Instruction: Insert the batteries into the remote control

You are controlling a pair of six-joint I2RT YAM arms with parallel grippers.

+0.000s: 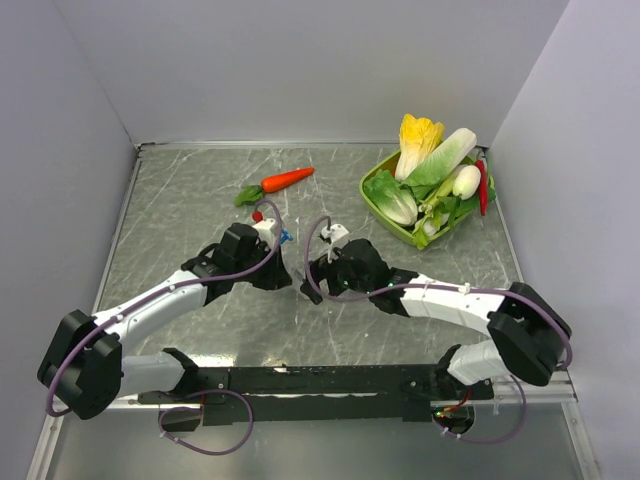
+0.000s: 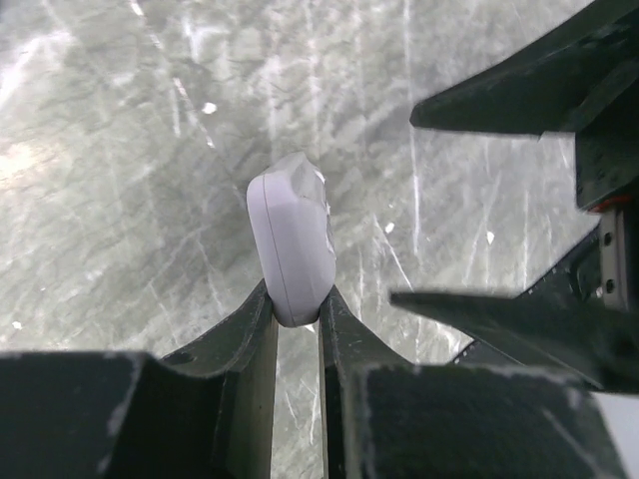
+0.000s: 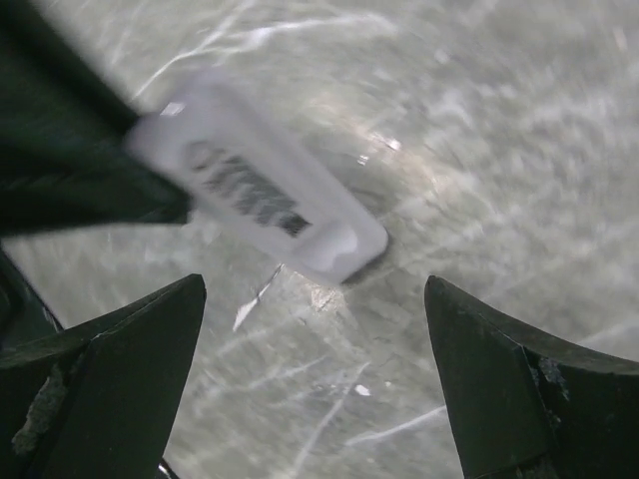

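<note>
A pale white remote control [image 2: 293,244] is pinched between the tips of my left gripper, which is shut on one end of it and holds it over the table. The right wrist view shows the face of the remote [image 3: 265,190] with a row of dark buttons, its free end slanting down to the right and blurred. My right gripper stands open just in front of that free end, nothing between its fingers. From above, both grippers meet near the table's middle and largely cover the remote. Blue batteries can be made out on the table just behind my left gripper.
A green basket [image 1: 372,207] of vegetables stands at the back right. A carrot [image 1: 287,179] lies at the back, with the blue batteries [image 1: 286,236] just behind my left gripper. Bare marble table [image 1: 165,200] extends at the left.
</note>
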